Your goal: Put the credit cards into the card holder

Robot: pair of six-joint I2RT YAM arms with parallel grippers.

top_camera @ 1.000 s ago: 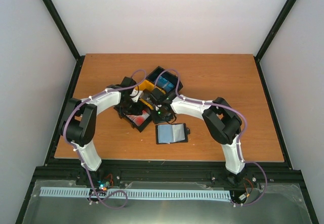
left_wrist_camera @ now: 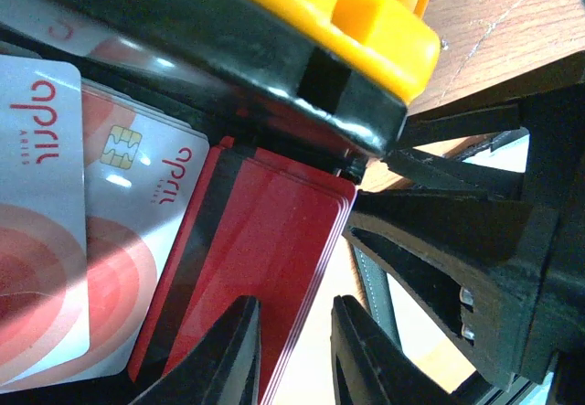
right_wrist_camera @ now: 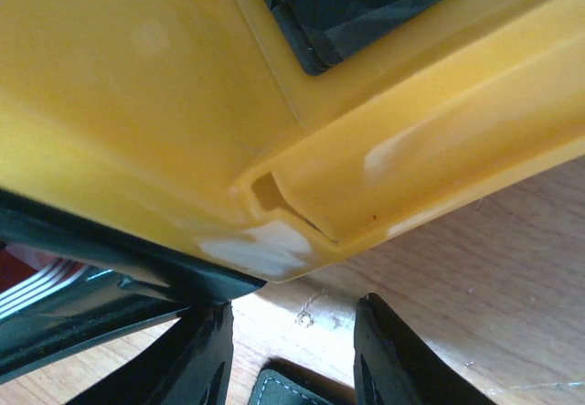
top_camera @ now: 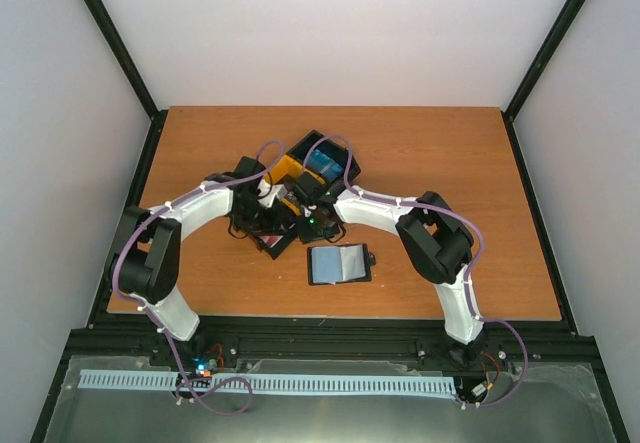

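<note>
In the left wrist view, a stack of red cards (left_wrist_camera: 265, 213) with a black stripe lies in the black tray, beside white-and-red chip cards (left_wrist_camera: 137, 231). My left gripper is part open, its fingertips either side of the red stack's outer edge; contact cannot be told. The black fingers (left_wrist_camera: 439, 231) of my right gripper reach in from the right, near the stack's corner. In the right wrist view, my right gripper stands open by the tray corner, with bare table and a corner of the black card holder showing between its fingers. The open card holder (top_camera: 339, 264) lies in front of both grippers.
A yellow tray (right_wrist_camera: 137, 103) adjoins the black card tray (right_wrist_camera: 101, 332). Behind it, another black tray (top_camera: 348, 151) holds blue cards (top_camera: 325, 166). Both arms crowd the trays. The table (top_camera: 460, 153) is free on the right and at the back.
My left gripper has shifted slightly toward the front of the card tray, covering more of the cards from above. My right arm has barely moved, and the card holder lies where it was.
</note>
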